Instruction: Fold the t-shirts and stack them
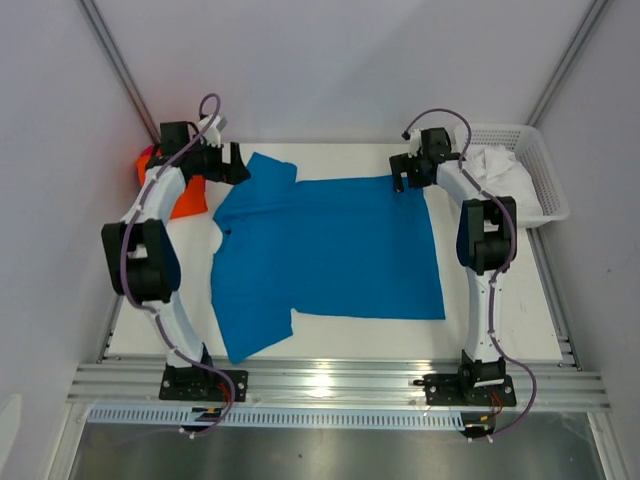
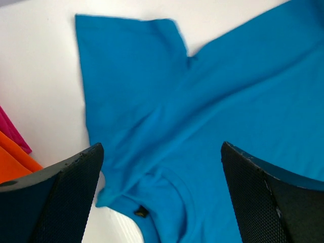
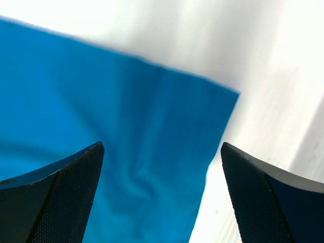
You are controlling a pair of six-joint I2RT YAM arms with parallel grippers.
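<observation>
A blue t-shirt (image 1: 330,260) lies spread on the white table, its upper left part (image 2: 126,66) bunched slightly with a sleeve pointing up. My left gripper (image 1: 232,165) stands open above that upper left part, with cloth visible below in the left wrist view. My right gripper (image 1: 398,171) is open over the shirt's top right corner (image 3: 202,116), which lies flat between and beyond its fingertips in the right wrist view.
Folded red and orange cloths (image 1: 185,200) lie at the back left, partly under the left arm. A white basket (image 1: 545,175) with white cloth stands at the back right. Bare table (image 1: 170,320) shows around the shirt.
</observation>
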